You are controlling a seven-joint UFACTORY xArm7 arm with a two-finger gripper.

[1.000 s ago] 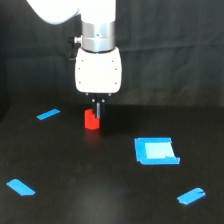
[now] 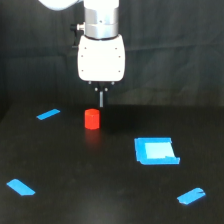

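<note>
A small red block point(image 2: 92, 119) stands on the dark table, left of the middle of the camera view. Above it and slightly to its right, the white arm's gripper point(image 2: 101, 99) points downward. Its fingertips look very close together, but they are too small and dark to tell whether the gripper is open or shut. No object shows hanging from it.
A white square with a blue border point(image 2: 158, 151) lies at the right. Blue strips lie at the back left point(image 2: 48, 114), front left point(image 2: 20, 187) and front right point(image 2: 191, 196). The table's middle and front are otherwise clear.
The arm has shifted a little to the right in view and its fingertips have risen slightly, leaving the block. The red block remains in the same place.
</note>
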